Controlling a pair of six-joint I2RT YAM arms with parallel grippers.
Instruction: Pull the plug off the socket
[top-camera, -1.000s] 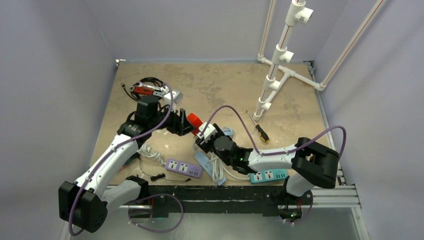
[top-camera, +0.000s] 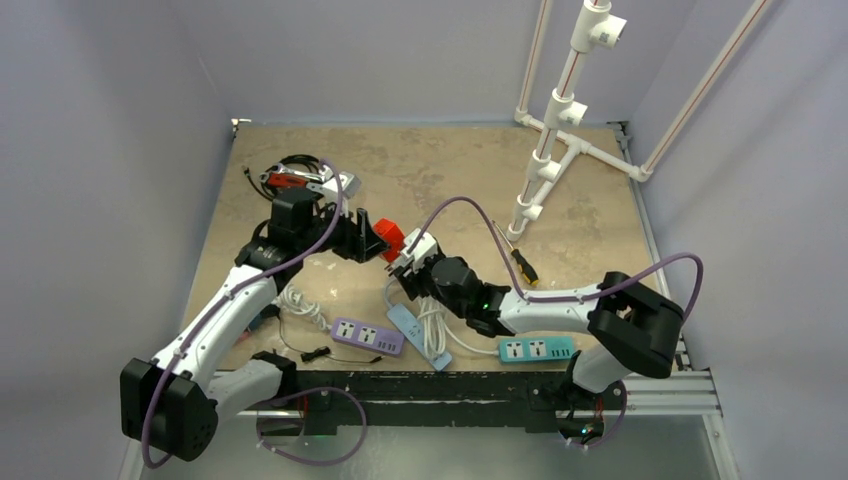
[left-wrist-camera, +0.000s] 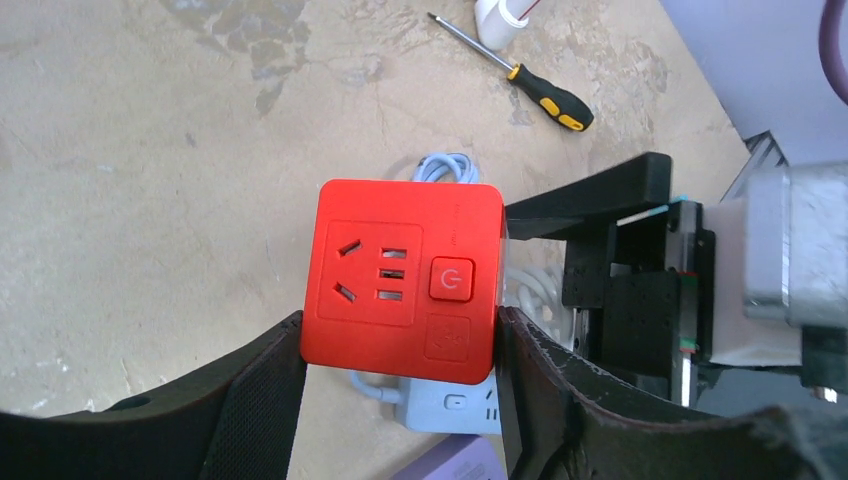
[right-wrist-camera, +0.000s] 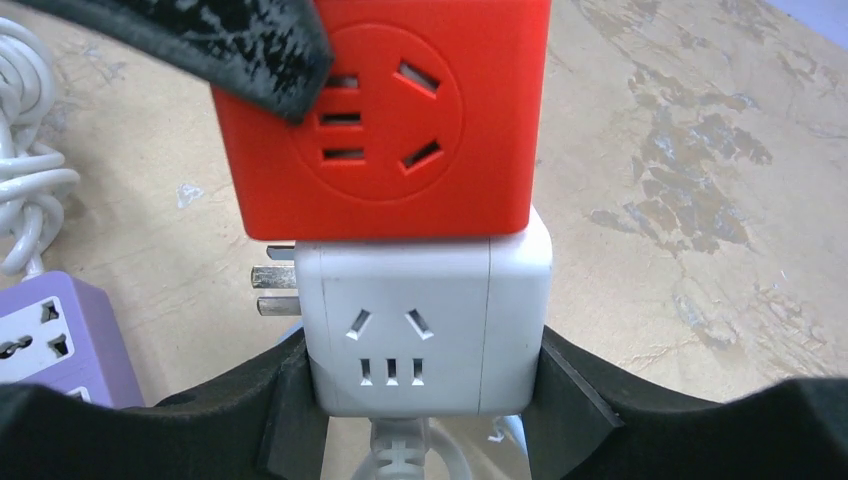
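A red cube socket (top-camera: 389, 238) is held up between my two grippers. In the left wrist view its face with slots and a power button looks at the camera. The fingers of my left gripper lie close along both its sides; whether they press on it is unclear. In the right wrist view, one dark left finger (right-wrist-camera: 285, 55) crosses the red cube's face. My right gripper is shut on a white cube plug (right-wrist-camera: 425, 320), whose metal prongs stick out to the left, bare. The red cube overlaps the white plug's top; any joint between them is hidden.
Purple (top-camera: 366, 337), blue (top-camera: 425, 345) and teal (top-camera: 537, 349) power strips lie along the table's front. A screwdriver (top-camera: 525, 268) lies right, near the white pipe stand (top-camera: 545, 150). Pliers and a black cable (top-camera: 300, 160) lie back left. The table's back middle is clear.
The left arm has shifted slightly back from where it was about a second ago. The right gripper has shifted only slightly over the last second.
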